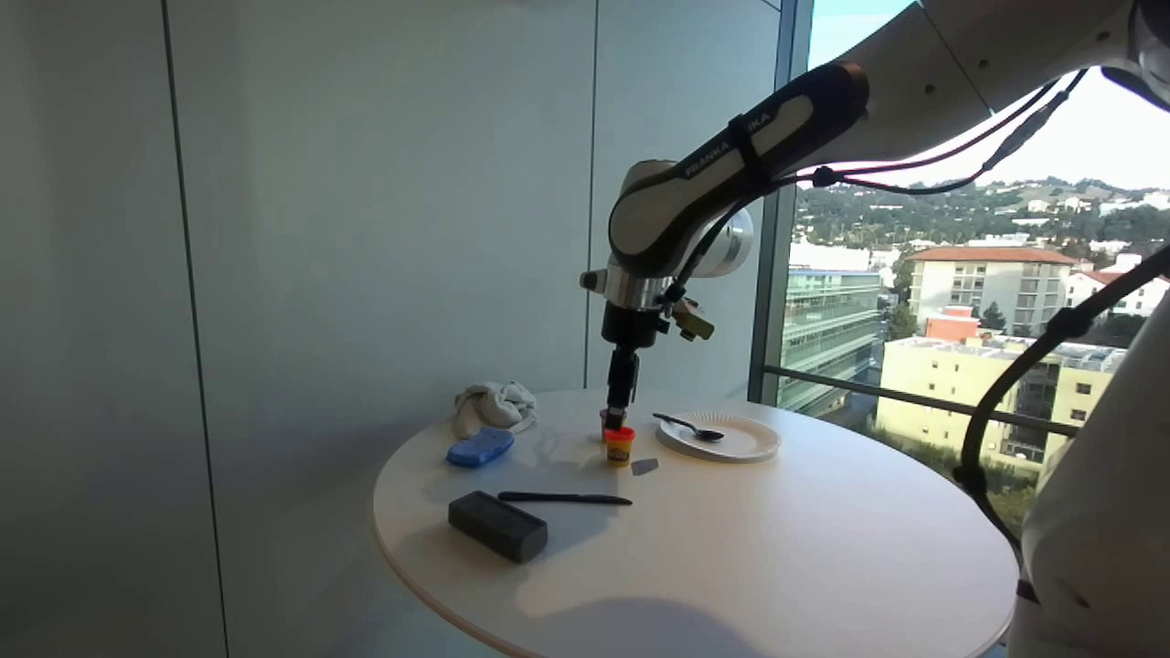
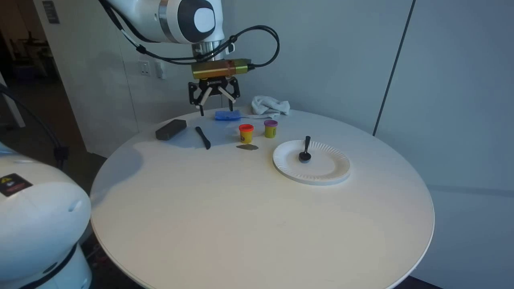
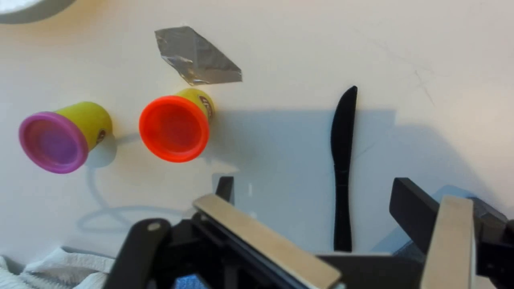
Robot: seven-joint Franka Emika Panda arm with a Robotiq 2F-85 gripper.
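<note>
My gripper [image 2: 216,110] hangs above the far part of the table, fingers spread open with nothing between them. A black knife [image 3: 343,163] lies flat below, seen through the gap of the fingers in the wrist view. The yellow tub with the red-orange lid [image 2: 246,134] stands upright, and behind it is the tub with the purple lid [image 2: 270,129]. In exterior view 1, my fingers partly cover the purple-lidded tub. A piece of silver tape [image 3: 197,57] lies flat beside the red-lidded tub.
A dark grey block [image 1: 498,526] rests near the knife's handle. Farther back are a blue packet [image 1: 480,446] and a crumpled white cloth [image 1: 495,406]. The white paper plate [image 2: 332,163] carries a black spoon [image 2: 305,153]. The table's near half is bare in exterior view 2.
</note>
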